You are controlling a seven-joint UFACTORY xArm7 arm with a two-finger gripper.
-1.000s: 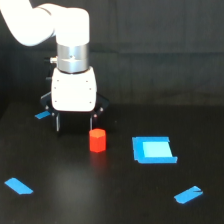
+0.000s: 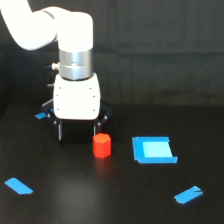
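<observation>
A small red block (image 2: pixel 102 146) rests on the dark table, just left of the middle of the view. My gripper (image 2: pixel 78 130) points down to the left of it, open, its fingers (image 2: pixel 59 130) spread apart and only dark table visible between them. The right finger appears just above and behind the block's upper left edge; whether they touch I cannot tell. To the block's right lies a pale square (image 2: pixel 157 149) framed in blue tape (image 2: pixel 151 141).
Strips of blue tape lie at the front left (image 2: pixel 18 186), the front right (image 2: pixel 188 194) and beside the arm at the back left. Dark, bare table surrounds the block. A dark wall stands behind.
Arm and gripper have shifted slightly right and lower in the view. The red block has also moved a little right and nearer the camera. The fingers remain open.
</observation>
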